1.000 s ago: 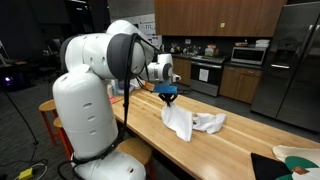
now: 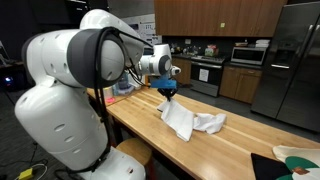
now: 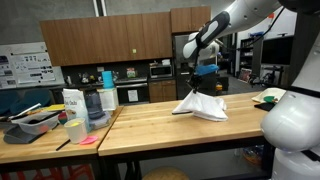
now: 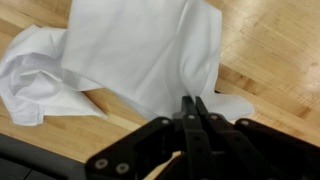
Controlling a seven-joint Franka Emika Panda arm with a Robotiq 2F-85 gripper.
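A white cloth (image 2: 179, 118) hangs from my gripper (image 2: 168, 97) over the wooden table, its lower part spread towards the table. In the wrist view the cloth (image 4: 150, 45) narrows into folds at the gripper, whose fingertips are shut on it. Exterior view 2 shows the cloth (image 3: 205, 104) raised in a peak under the gripper (image 3: 188, 88). Another crumpled white cloth part (image 4: 38, 80) lies to the left in the wrist view; exterior view 1 has a white heap (image 2: 210, 123) beside the hanging cloth. Whether these are joined, I cannot tell.
Bare wooden tabletop (image 2: 225, 145) stretches to the right and front. At the far right lie a dark mat (image 2: 268, 167) and a green-white tray (image 2: 298, 156). Exterior view 2 shows a cup (image 3: 75, 130), a blue-white container (image 3: 108, 92) and bins (image 3: 38, 122) at the left.
The arm's upper links have swung to the left in exterior view 1. The gripper and the hanging cloth stay near the same spot, with only a slight shift.
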